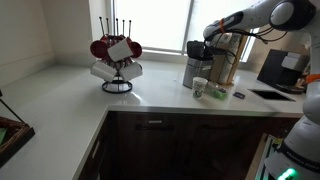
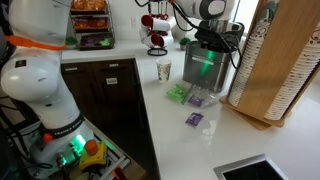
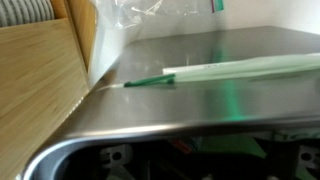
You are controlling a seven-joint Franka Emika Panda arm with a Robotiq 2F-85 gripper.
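Note:
My gripper [image 2: 212,40] is at the top of a grey metal container [image 2: 203,68] on the counter, and its dark parts overlap the container's upper edge. In the wrist view, a shiny metal surface fills the middle, with a long pale green item [image 3: 235,69] lying across it. Dark gripper parts show at the lower left and lower right of that view, set apart, below the metal edge. Nothing is seen held between them, though the fingertips are largely hidden. Exterior view 1 has the container [image 1: 197,74] right of centre on the counter, under the arm.
Left of the container stands a pale cup [image 2: 164,70]. A green packet [image 2: 178,93], a clear bag [image 2: 203,98] and a purple item [image 2: 194,119] lie in front. A wooden slatted piece [image 2: 262,65] rises at the right. The mug rack [image 1: 117,60] stands farther off; the left counter has a tiered rack of red and green items on it.

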